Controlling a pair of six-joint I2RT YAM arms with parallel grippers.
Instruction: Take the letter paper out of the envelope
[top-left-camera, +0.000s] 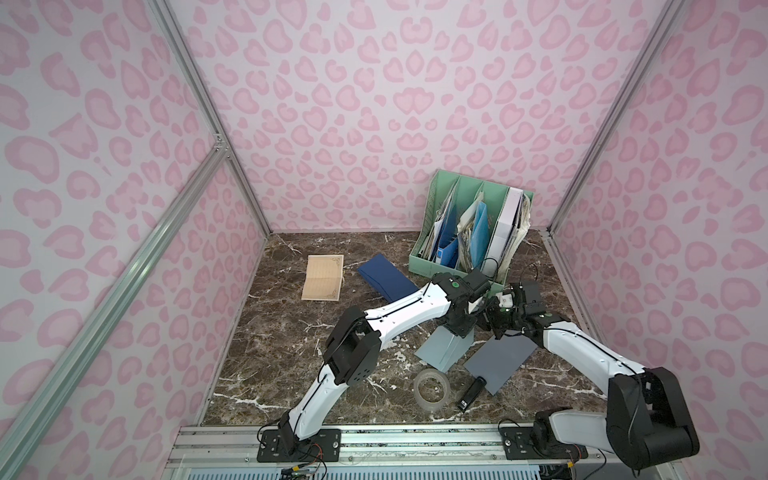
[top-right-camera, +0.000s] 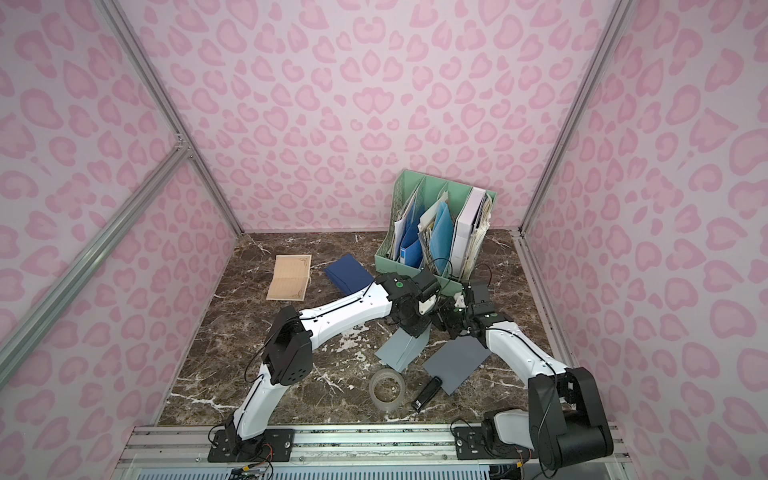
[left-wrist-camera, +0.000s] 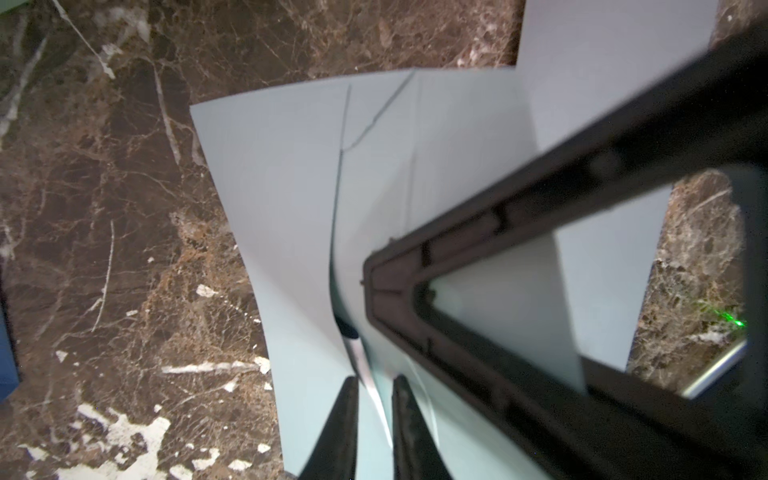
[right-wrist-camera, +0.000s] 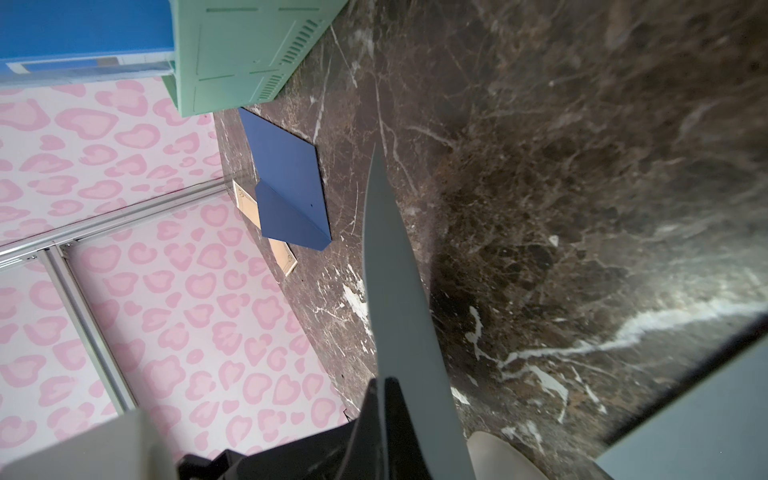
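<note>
A pale grey-blue envelope (top-left-camera: 441, 349) hangs slanting under my grippers; its slit, with a thin white strip showing inside, is seen in the left wrist view (left-wrist-camera: 280, 264). My left gripper is part open over that slit, its fingertips close to the paper. My right gripper is shut on the envelope, which stands edge-on in the right wrist view. The right gripper's black frame crosses much of the left wrist view. Whether a separate letter sheet lies inside cannot be told.
A green file organizer (top-left-camera: 424, 264) stands behind the grippers. A navy folder (top-left-camera: 384, 276) and tan paper (top-left-camera: 322, 280) lie left. A tape roll (top-left-camera: 431, 404), a dark grey board (top-left-camera: 500, 364) and a black object (top-left-camera: 472, 393) lie in front. The left of the table is otherwise clear.
</note>
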